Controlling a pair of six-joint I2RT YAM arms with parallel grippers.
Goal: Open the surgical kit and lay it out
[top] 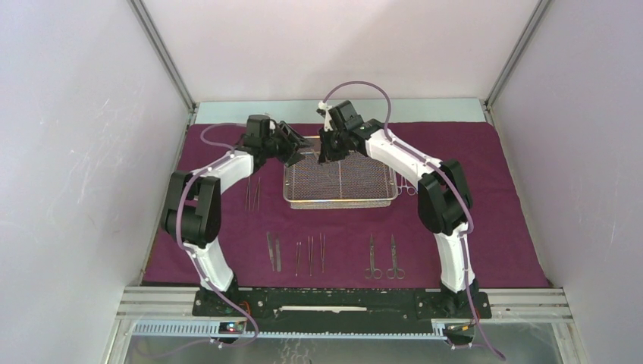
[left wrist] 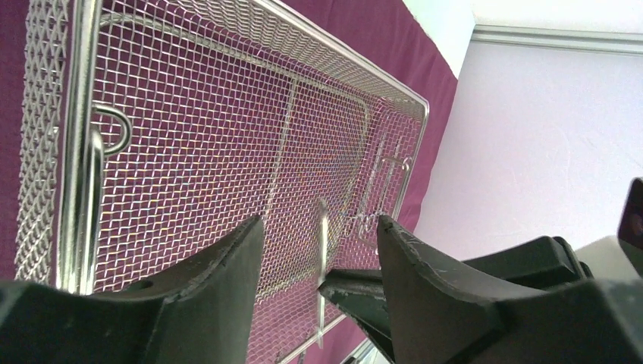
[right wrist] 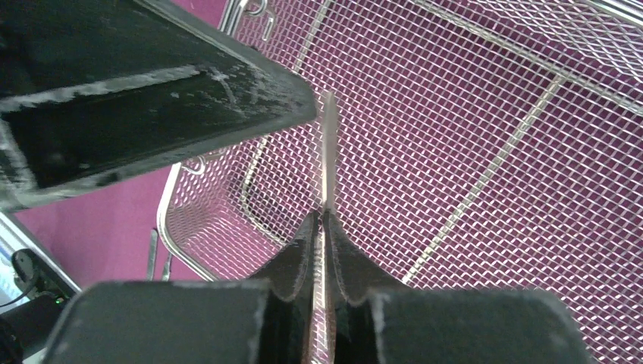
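Observation:
Over the wire mesh tray (top: pixel 340 200), my right gripper is shut on a thin, flat metal instrument (right wrist: pixel 329 152), held upright in the right wrist view. My left gripper hangs at the tray's left back, its fingers apart, facing that instrument, which shows between and beyond them in the left wrist view with the right gripper's black finger beside it. Whether the left fingers touch it is not clear; they appear not to.
On the purple cloth (top: pixel 485 189) lie slim instruments (top: pixel 311 254) in front of the tray and at its left, two scissors (top: pixel 371 269) at front right, and ringed instruments (top: pixel 406 186) beside the tray's right side. White walls bound both sides and the back.

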